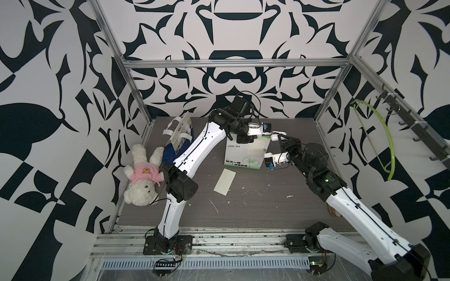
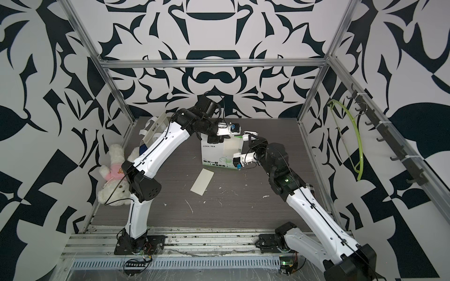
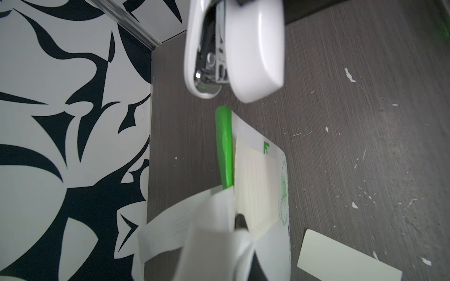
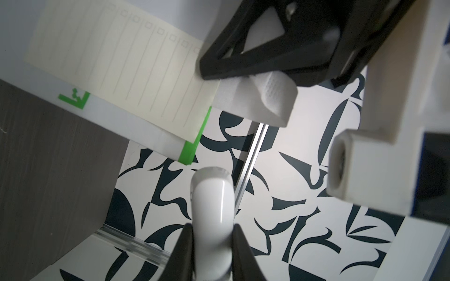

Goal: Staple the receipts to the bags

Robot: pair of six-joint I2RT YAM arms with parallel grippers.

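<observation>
A white bag with green edges (image 1: pixel 242 153) hangs over the middle of the table, a cream lined receipt (image 4: pixel 117 70) lying flat against its face near the top edge. My left gripper is shut on the bag's upper edge together with the receipt, its black tip pressing at the receipt's margin. In the right gripper, shut around it, is a white stapler (image 3: pixel 255 51). The stapler's parted mouth faces the bag's green corner (image 3: pixel 224 140), with a small gap between. A second receipt (image 1: pixel 225 181) lies on the table in front of the bag.
At the left stand a blue and beige bag (image 1: pixel 180 135) with white handles and a plush toy (image 1: pixel 144 174) in a pink shirt. Paper scraps litter the otherwise clear front of the table. A green loop (image 1: pixel 386 135) hangs on the right wall.
</observation>
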